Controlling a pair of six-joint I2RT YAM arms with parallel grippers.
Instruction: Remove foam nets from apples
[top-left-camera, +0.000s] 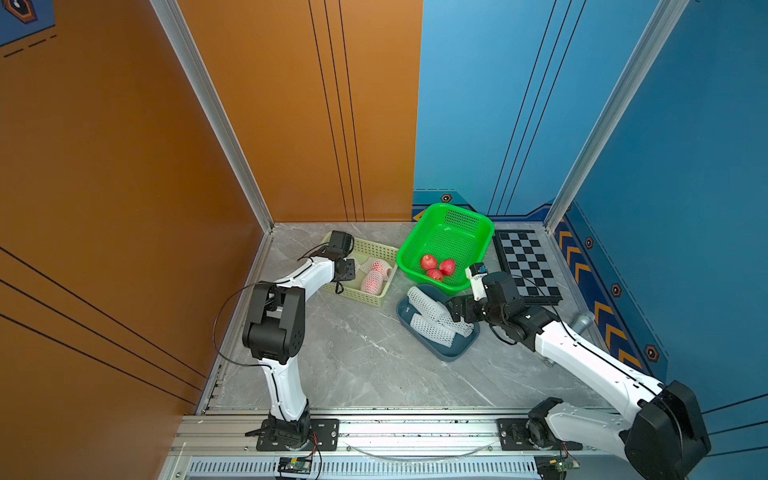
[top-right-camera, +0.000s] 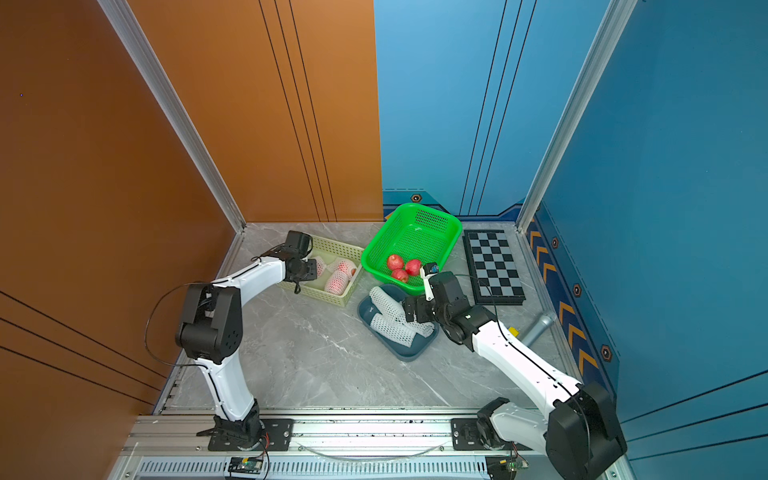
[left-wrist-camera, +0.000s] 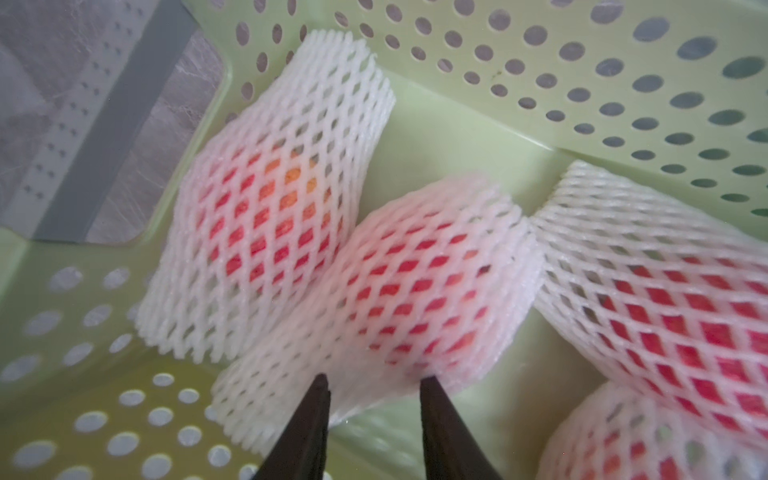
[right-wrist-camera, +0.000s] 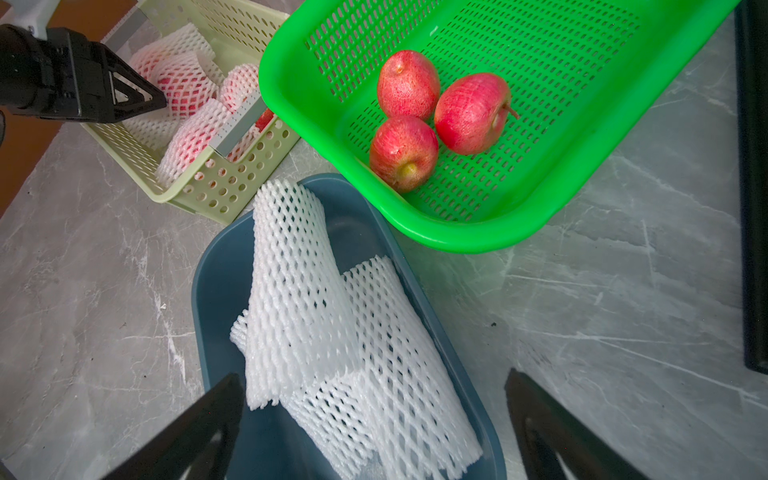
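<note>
In the left wrist view, several red apples in white foam nets lie in the pale green basket (left-wrist-camera: 472, 120). A netted apple (left-wrist-camera: 424, 288) in the middle lies just beyond my left gripper, which is partly open with nothing held between its fingers. Another netted apple (left-wrist-camera: 272, 208) lies against it, and a third netted apple (left-wrist-camera: 680, 304) is at the right. My right gripper hangs open and empty over the blue bin (right-wrist-camera: 220, 272), where empty foam nets (right-wrist-camera: 296, 312) lie. Bare apples (right-wrist-camera: 408, 84) sit in the green basket (right-wrist-camera: 472, 237).
A checkered board (top-left-camera: 528, 268) lies right of the green basket, and a grey cylinder (top-right-camera: 537, 328) rests near the right wall. The green basket's rim stands close beside the blue bin. The front middle of the grey table (top-left-camera: 352, 360) is clear.
</note>
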